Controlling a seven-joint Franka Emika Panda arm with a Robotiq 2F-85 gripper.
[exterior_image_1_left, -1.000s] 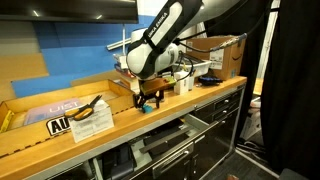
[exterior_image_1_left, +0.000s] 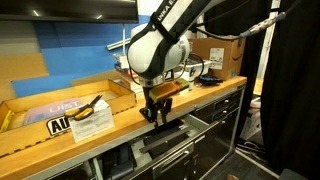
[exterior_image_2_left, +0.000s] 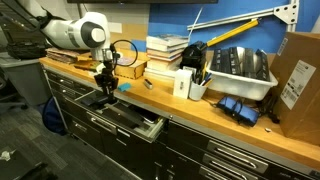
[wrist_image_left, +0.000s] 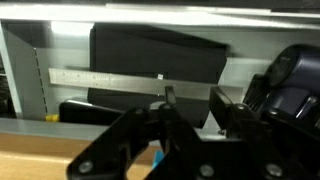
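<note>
My gripper (exterior_image_1_left: 156, 118) points downward over the open drawer (exterior_image_1_left: 160, 140) below the counter. In the wrist view its two dark fingertips stand apart, the gripper framing the drawer's grey metal and black panels (wrist_image_left: 155, 52). No object shows clearly between them, so its hold cannot be made out. A small blue thing (wrist_image_left: 158, 157) shows near the counter edge, partly covered by the gripper body. In exterior view 2 a blue item (exterior_image_2_left: 123, 87) lies on the counter beside the arm.
Scissors (exterior_image_1_left: 84, 108) lie on a white box at the left of the wooden counter (exterior_image_1_left: 40, 135). Stacked books (exterior_image_2_left: 166, 48) and a white bin of binders (exterior_image_2_left: 240, 85) stand along the back. A black rounded object (wrist_image_left: 295, 78) sits at the drawer's right.
The arm has come forward from over the counter to above the open drawer, and lower. The blue item seen by the gripper earlier is no longer visible there in exterior view 1.
</note>
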